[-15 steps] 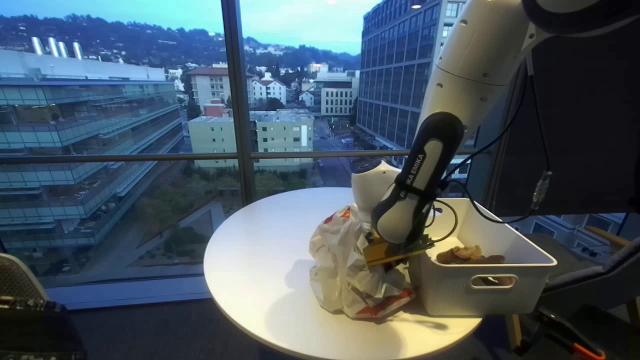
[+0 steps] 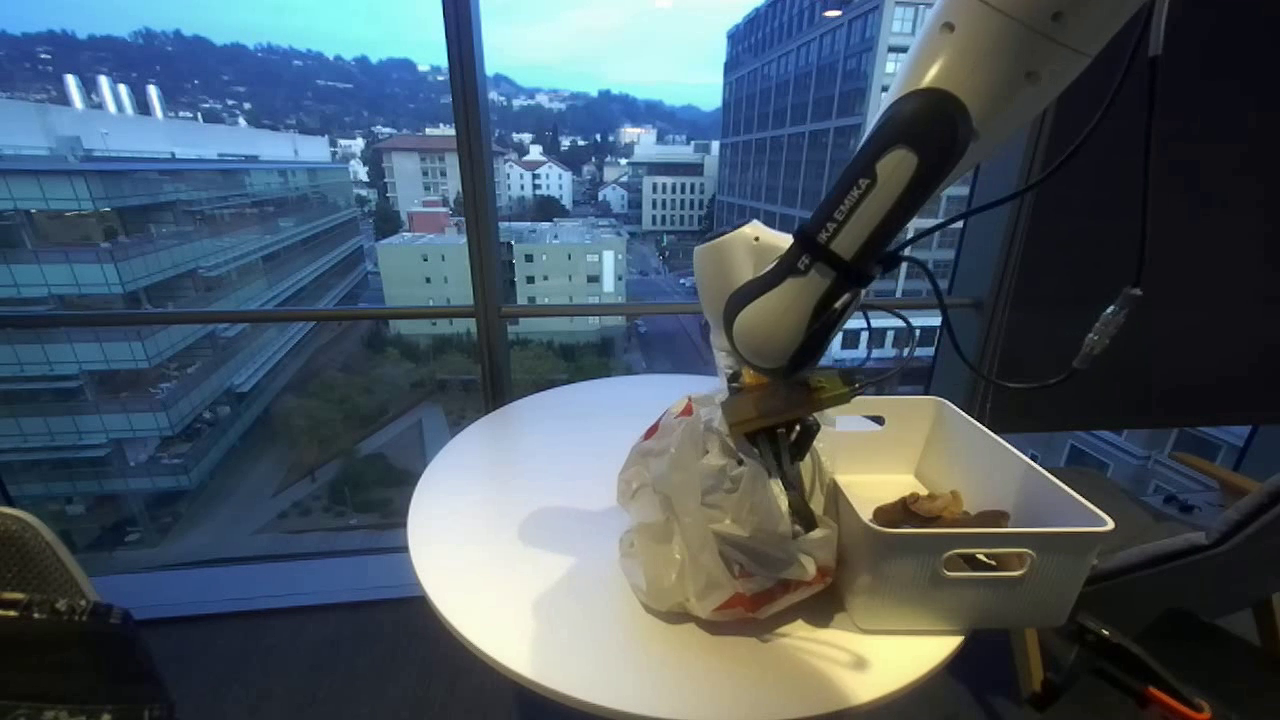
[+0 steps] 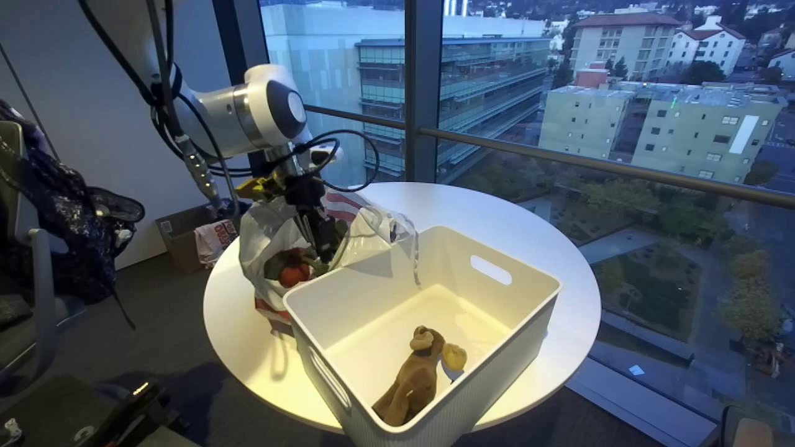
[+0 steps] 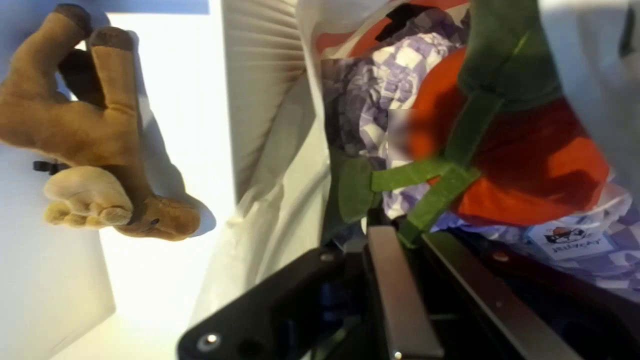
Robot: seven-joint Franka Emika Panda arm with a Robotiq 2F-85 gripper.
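A white plastic bag with red print (image 2: 708, 516) stands on the round table, its mouth open in exterior view 2. Inside it, in the wrist view, lies a red plush (image 4: 528, 165) with flat green limbs (image 4: 441, 195) and a dark green piece on top. My gripper is at the bag's mouth, pointing down, its fingers closed on the end of one green limb. A white bin (image 3: 372, 279) stands against the bag. On its floor rests a brown plush animal (image 3: 417, 376) with a tan tuft, lying on its side.
Purple-and-white checked cloth (image 4: 390, 78) lies in the bag around the red plush, with a white label (image 4: 570, 240) at the right. The bare table top (image 2: 516, 480) is free left of the bag. Windows rise behind.
The arm and gripper have risen, so more of the fingers shows above the bag. The bag has been pulled slightly fuller and taller. The bin and brown plush have stayed put.
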